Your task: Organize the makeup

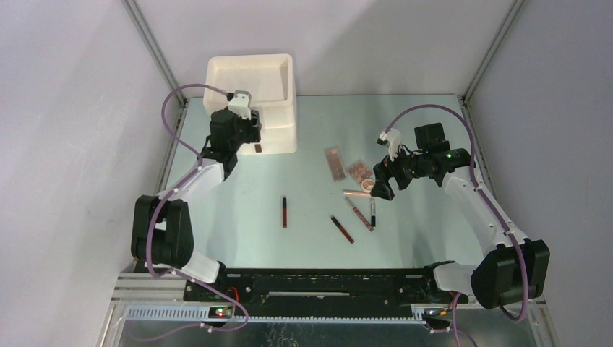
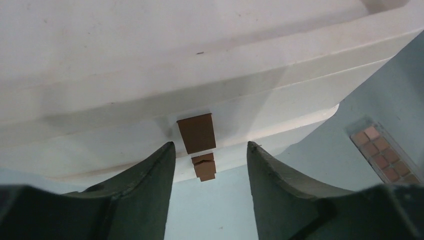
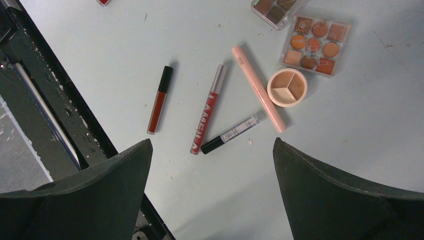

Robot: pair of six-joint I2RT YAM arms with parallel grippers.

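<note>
A white drawer box [image 1: 289,108] stands at the back left, with brown handles [image 2: 197,134] down its front. My left gripper is part open in front of these handles, nothing held; its fingers stand either side of them in the wrist view. Over the table at the right, my right gripper stands open and empty. Near it lie a pink tube [image 3: 257,87], a red pencil-like tube [image 3: 207,110], a black-capped clear tube [image 3: 235,132], a dark red lip gloss [image 3: 160,100], a round three-part compact [image 3: 287,87] and a nine-pan palette [image 3: 316,45].
Left of that group, another red lip gloss [image 1: 284,212] lies alone mid-table. A long brown palette [image 1: 335,164] lies to the right of the box. The table's front left is clear, and a black rail [image 1: 318,285] runs along the front edge.
</note>
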